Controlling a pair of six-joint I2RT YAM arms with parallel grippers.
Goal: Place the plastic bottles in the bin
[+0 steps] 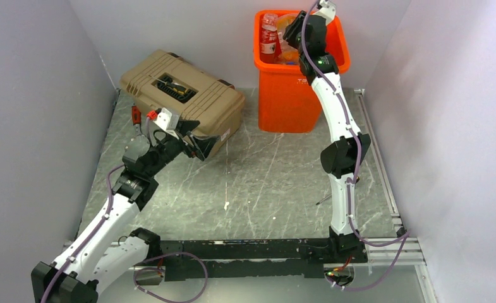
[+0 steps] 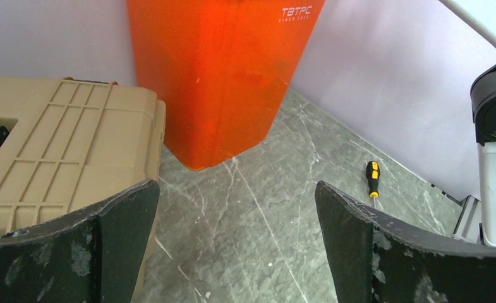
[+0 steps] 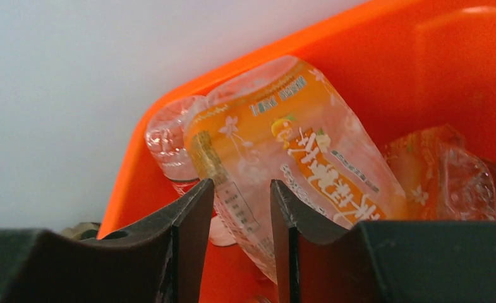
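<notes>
The orange bin (image 1: 289,101) stands at the back right. It holds a red-labelled bottle (image 1: 268,38) and orange-labelled crumpled plastic (image 3: 308,158), with more plastic behind that. My right gripper is over the bin, its fingertips against or just before the orange-labelled plastic; whether it grips anything is hard to see. My left gripper hangs open beside the tan case, with nothing between its fingers. No bottle shows on the table.
The tan case (image 1: 182,107) lies at the back left, a red tool (image 1: 136,115) beside it. A screwdriver (image 2: 372,178) lies at the right. The middle of the table (image 1: 258,183) is clear.
</notes>
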